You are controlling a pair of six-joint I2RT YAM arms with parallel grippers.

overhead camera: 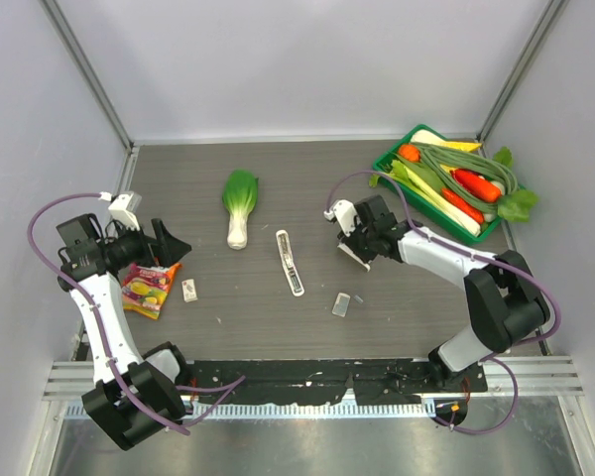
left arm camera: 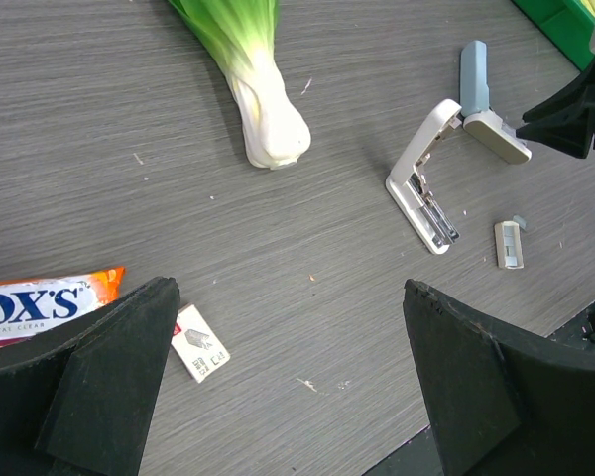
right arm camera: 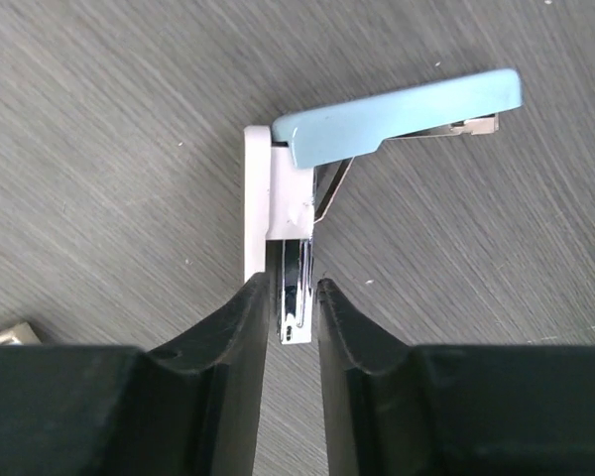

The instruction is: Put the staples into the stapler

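Observation:
A blue-and-white stapler (right arm camera: 397, 109) lies on the table with its lid swung open, and its base holds a metal magazine channel (right arm camera: 291, 268). Over the channel's front end is my right gripper, its fingers a small gap apart; whether they touch the metal or pinch any staples cannot be made out. A white stapler (left arm camera: 409, 193) stands in mid-table, lid raised. The small open box (left arm camera: 509, 245) beyond it shows a greyish inside. My left gripper hangs open and empty at the left, above a small white box (left arm camera: 199, 343) printed with a picture.
A leek or bok choy (overhead camera: 239, 203) lies left of centre at the back. The green vegetable basket (overhead camera: 425, 207) fills the back right, close to the right arm. A snack bag (overhead camera: 149, 290) rests beneath the left arm. The middle of the table's front edge is free.

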